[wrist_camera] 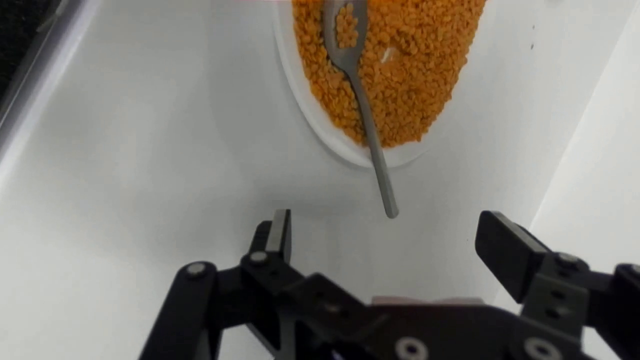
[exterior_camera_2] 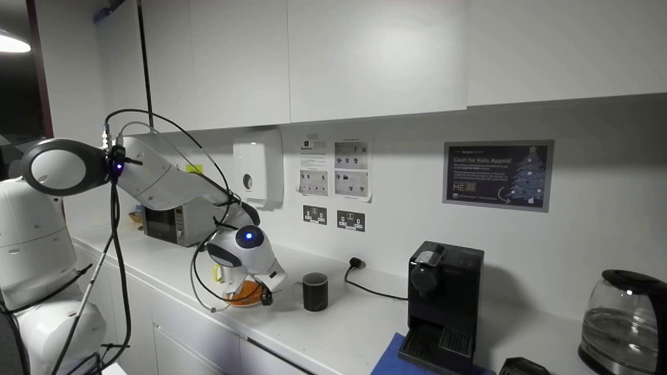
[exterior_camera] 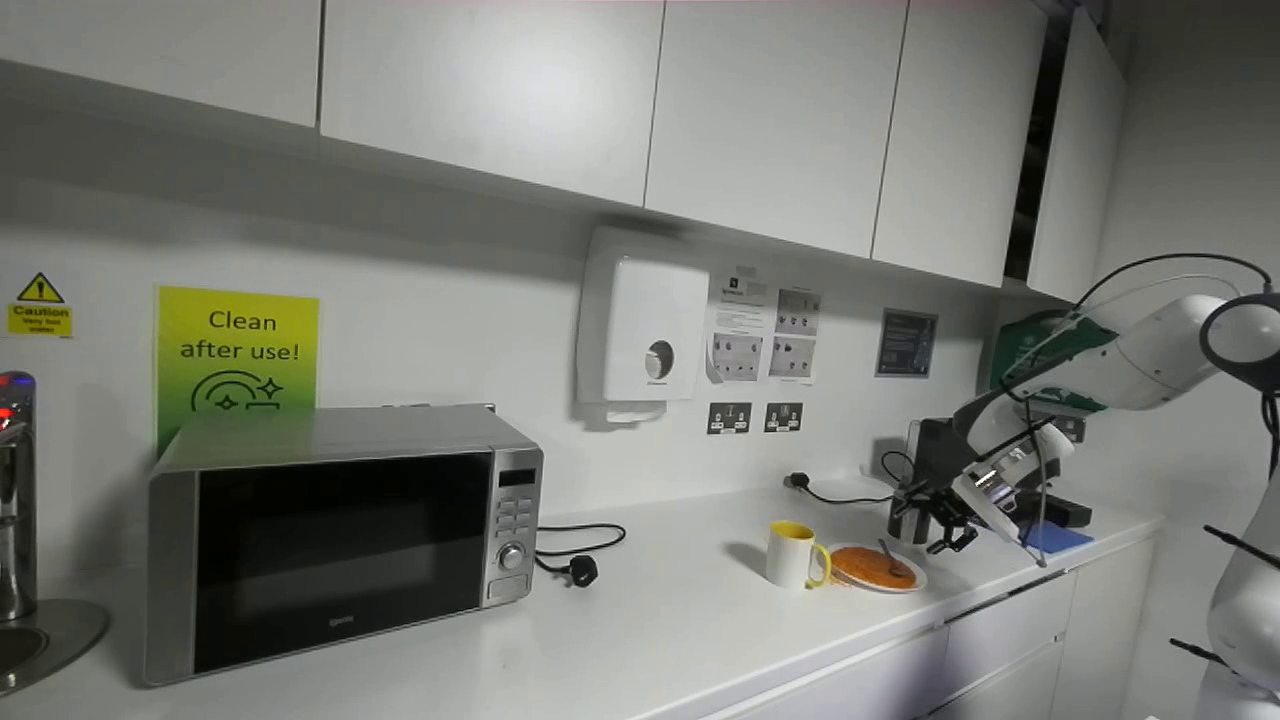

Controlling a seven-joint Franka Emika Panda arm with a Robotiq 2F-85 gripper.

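In the wrist view a grey spoon (wrist_camera: 367, 114) lies on a white plate (wrist_camera: 294, 78) of orange lentils (wrist_camera: 414, 78). Some lentils fill its bowl, and its handle sticks out over the rim toward my gripper. The fingers stand wide open, one finger on either side of the handle's line, with nothing between them; the handle's tip ends just short of them. From exterior view 1, my gripper (exterior_camera: 936, 518) hangs above the counter near the plate (exterior_camera: 918, 580). Exterior view 2 shows the lentils (exterior_camera_2: 247, 294) partly hidden behind the arm.
Left of the plate stands a white mug with a yellow inside (exterior_camera: 789, 556). A dark mug (exterior_camera_2: 315, 291) is close to the gripper. The coffee machine (exterior_camera_2: 445, 300) sits on a blue mat (exterior_camera_2: 388, 357). A black cable with a plug lies on the counter between the microwave (exterior_camera: 342, 534) and the white mug.
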